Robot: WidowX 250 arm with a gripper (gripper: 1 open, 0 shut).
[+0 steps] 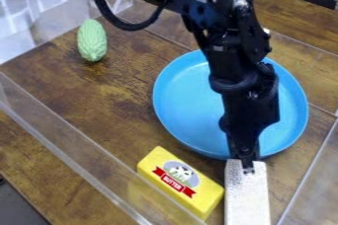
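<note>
My black gripper (243,156) reaches down from the top over a blue plate (183,104), its tip low at the plate's near edge, just by the top end of a white, textured rectangular object (247,199). It looks shut; whether anything is between the fingertips is too small to tell. A yellow butter box (172,184) lies to the left of the white object.
A green cob-like object (93,40) stands at the upper left on the wooden table (73,101). A small white item is partly hidden behind the arm. Clear walls border the table; the left middle is bare.
</note>
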